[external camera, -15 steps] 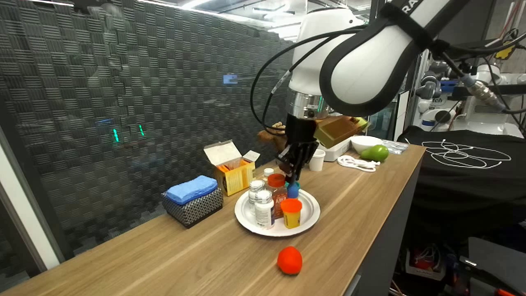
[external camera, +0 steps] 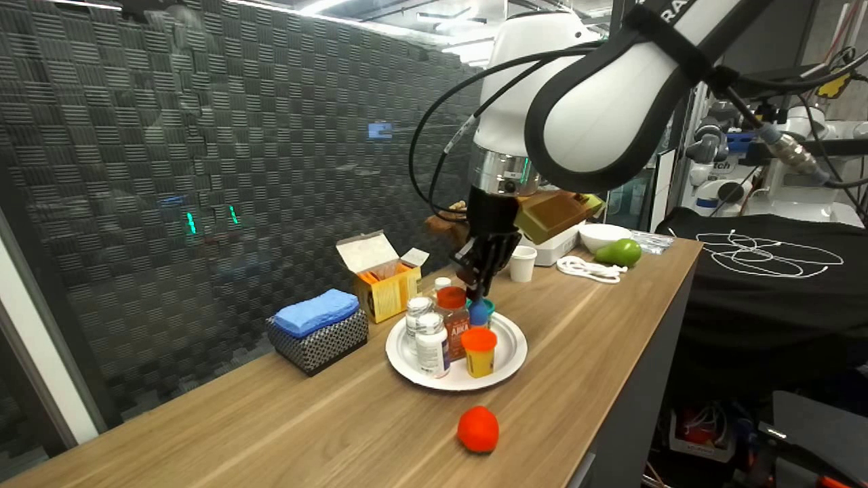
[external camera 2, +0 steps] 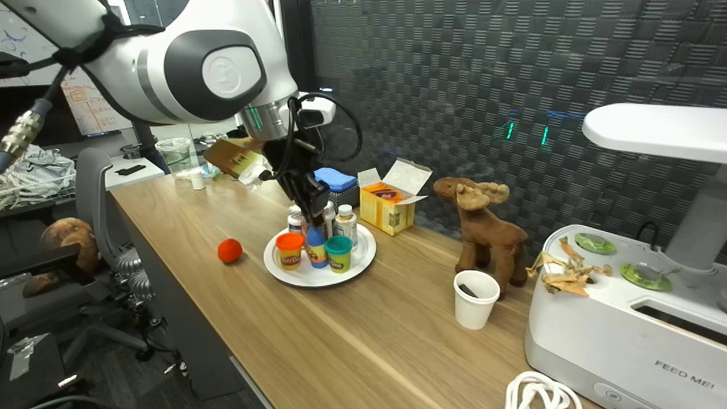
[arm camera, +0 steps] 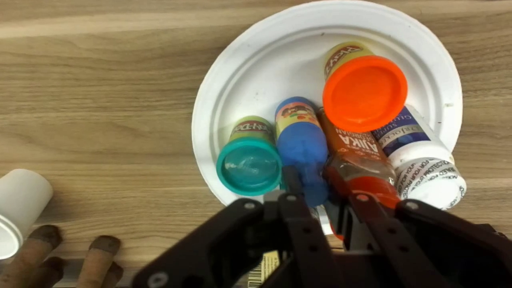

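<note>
A blue bottle point(external camera 2: 316, 246) with a picture label stands on the white plate point(arm camera: 216, 101), and my gripper is shut on its narrow upper part. Close beside it are the teal-lidded Play-Doh tub point(arm camera: 249, 165) and the red-capped Ajika bottle point(arm camera: 355, 153). An orange-lidded Play-Doh tub point(external camera: 480, 351) sits toward the plate's near side in exterior view 1. White-capped bottles, among them a white supplement bottle point(external camera: 432, 346), crowd the other side. From exterior view 1 the blue bottle's lower part is hidden behind its neighbours.
A red ball-like object point(external camera: 477, 430) lies on the table off the plate. A yellow box point(external camera 2: 387, 208), a plush moose point(external camera 2: 487, 232) and a white cup point(external camera 2: 475, 299) stand toward the wall. Bare wood lies along the table's front.
My gripper has shifted slightly left in exterior view 1, the blue bottle with it. The red-capped bottle and the white bottles beside it have also shifted slightly left.
</note>
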